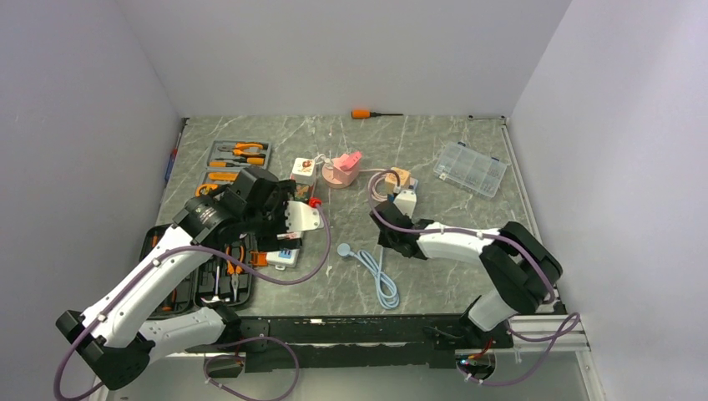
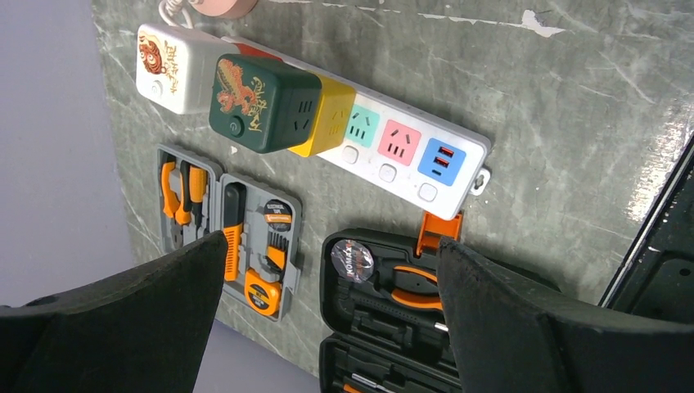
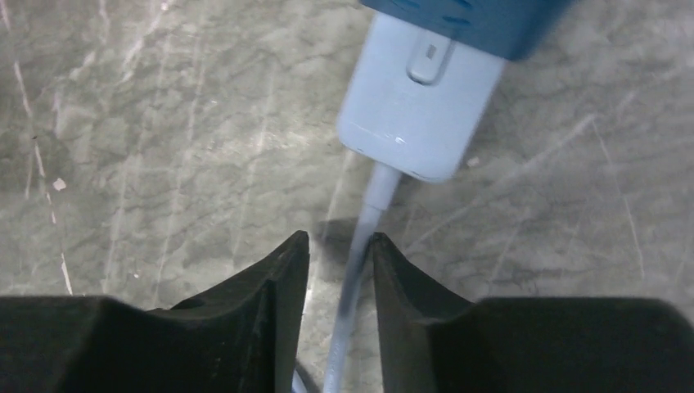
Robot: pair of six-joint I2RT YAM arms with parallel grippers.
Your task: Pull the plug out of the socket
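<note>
In the right wrist view, a light-blue socket block (image 3: 413,102) under a dark blue block (image 3: 466,20) has a cable (image 3: 350,282) running from it. My right gripper is around that cable below the block, fingers part open and narrowly spaced. In the top view, the cable ends in a coil (image 1: 382,284) with a round plug (image 1: 344,249). My left gripper is open over the left side, above a white power strip (image 2: 434,164) carrying green (image 2: 270,102), yellow (image 2: 331,115) and white (image 2: 168,74) cubes, nothing between its fingers.
Tool cases (image 2: 368,319) fill the left. A pink object (image 1: 346,171) stands at the back middle, a clear organiser (image 1: 469,170) at the back right, and an orange screwdriver (image 1: 363,114) lies at the rear edge. The front middle is partly clear.
</note>
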